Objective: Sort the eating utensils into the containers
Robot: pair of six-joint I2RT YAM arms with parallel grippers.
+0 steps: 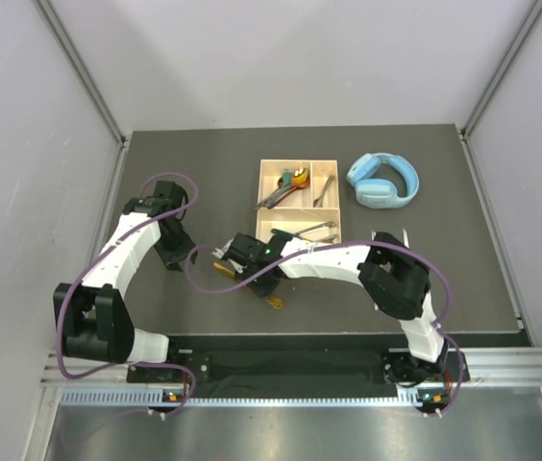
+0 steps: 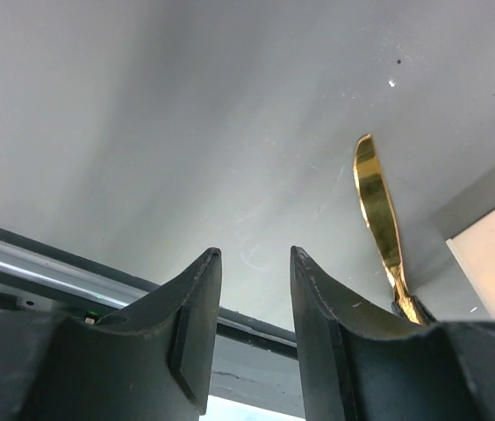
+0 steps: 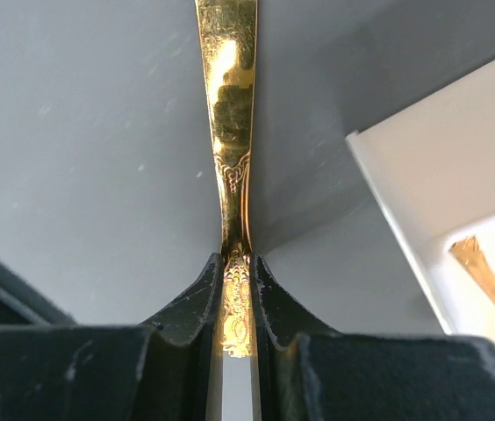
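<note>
A gold knife point(image 3: 232, 96) lies along the view of my right wrist camera, its ornate handle between the fingertips of my right gripper, which are nearly closed on it. In the top view that gripper sits just in front of the divided container point(image 1: 259, 192), which holds spoons and other utensils. In the left wrist view the same gold-coloured knife, or one like it point(image 2: 377, 210), lies right of my open left gripper, which has nothing between its fingers.
Blue headphones point(image 1: 381, 197) lie right of the container. Light slender items at the right are partly hidden by my right arm. The table point(image 1: 194, 154) is clear at the back left.
</note>
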